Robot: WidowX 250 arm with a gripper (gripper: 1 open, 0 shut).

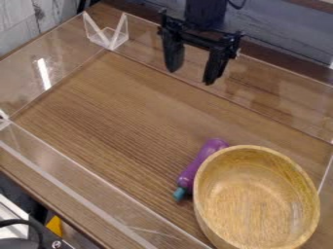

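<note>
My black gripper (196,60) hangs over the back middle of the wooden tray, open, with nothing visible between its fingers. A purple object with a teal end (201,164) lies at the lower right, beside a large tan bowl (256,199), touching or very near its left rim.
The wooden floor (117,126) is clear across the middle and left. A clear V-shaped piece (107,31) stands at the back left. Clear walls edge the tray, and black cables lie outside it at the bottom left.
</note>
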